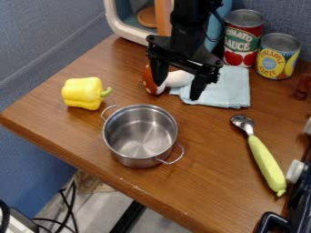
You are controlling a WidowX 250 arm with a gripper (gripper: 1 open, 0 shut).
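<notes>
My black gripper [179, 75] hangs over the back middle of the wooden table [145, 191], above a red and white object [155, 84] and a light blue cloth [223, 91]; its fingers look apart, with nothing clearly between them. A steel pot [140, 135] stands front centre. A yellow bell pepper [84, 93] lies at the left. A spoon [242, 122] with a yellow-green handle lies at the right.
A microwave [127, 18] is at the back, with a tomato can [242, 38] and another can [277, 56] at the back right. Black equipment [292, 205] lines the right edge. The front middle of the table is taken up by the steel pot.
</notes>
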